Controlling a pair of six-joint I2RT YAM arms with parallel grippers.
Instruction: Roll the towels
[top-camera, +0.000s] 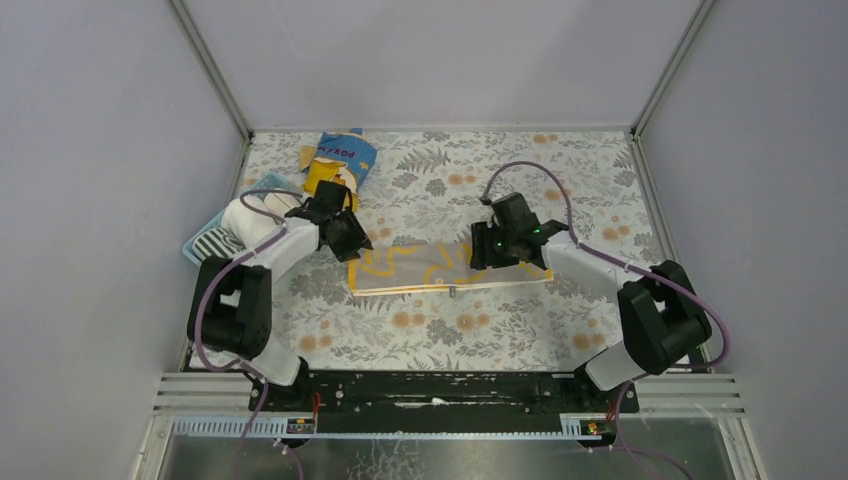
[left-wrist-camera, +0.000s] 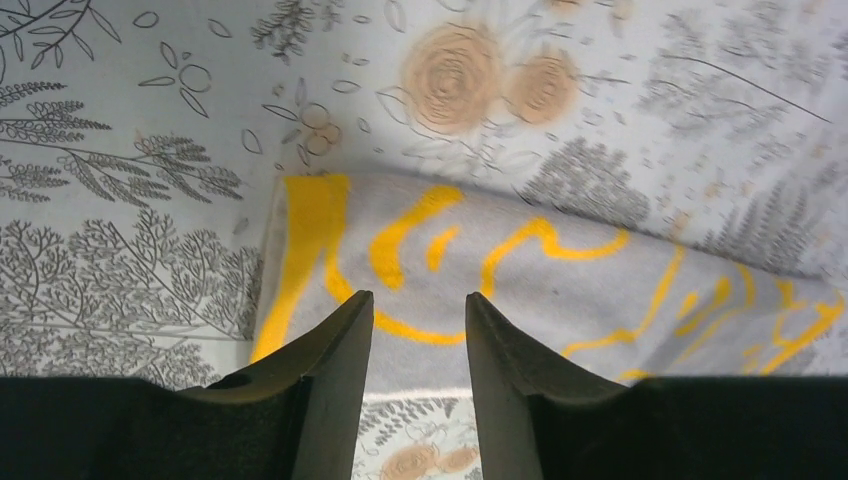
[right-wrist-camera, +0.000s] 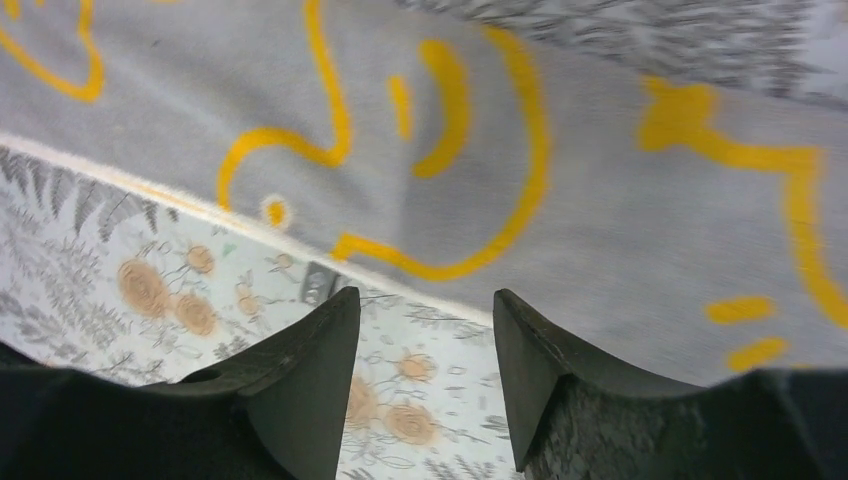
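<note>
A grey towel with yellow markings (top-camera: 410, 268) lies flat in a long folded strip across the middle of the table. Its yellow-edged left end (left-wrist-camera: 305, 235) is free on the cloth in the left wrist view. Above that end hovers my left gripper, part open, with only a gap between its fingers. My right gripper (top-camera: 480, 266) hangs over the strip right of its middle. In the right wrist view its open fingers (right-wrist-camera: 335, 335) frame the towel's near edge, holding nothing. A small grey tag (right-wrist-camera: 319, 284) sticks out from that edge.
At the left stands a light blue basket (top-camera: 192, 250) with white and striped towels (top-camera: 243, 220). Behind it lies a blue and yellow bag (top-camera: 345, 155). The patterned tabletop (top-camera: 440, 335) is clear in front of and behind the strip.
</note>
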